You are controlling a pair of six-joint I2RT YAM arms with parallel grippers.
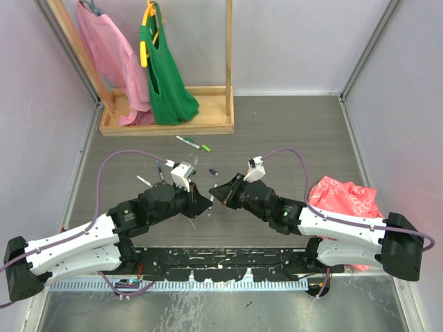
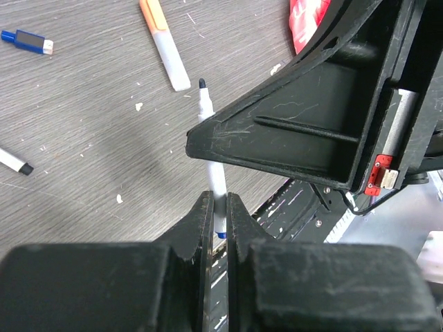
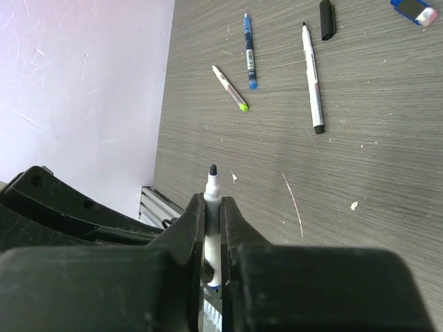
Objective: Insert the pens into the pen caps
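Note:
Near the middle, both grippers meet around a white pen with a dark tip (image 2: 205, 104). In the left wrist view it stands upright between my left gripper's (image 2: 220, 200) fingertips, whose hold I cannot judge; my right gripper's black body fills the upper right. In the right wrist view, the fingertips of my right gripper are shut on the white pen, tip up. On the table lie another white pen (image 3: 312, 83), a blue pen (image 3: 249, 52), a green-ended pen (image 3: 228, 88), a black cap (image 3: 327, 19) and a blue cap (image 2: 26, 40).
A wooden rack (image 1: 228, 48) with hanging clothes stands at the back, a red cloth (image 1: 342, 197) lies at the right, and an orange-capped marker (image 2: 164, 45) lies near the grippers. The back right of the table is clear.

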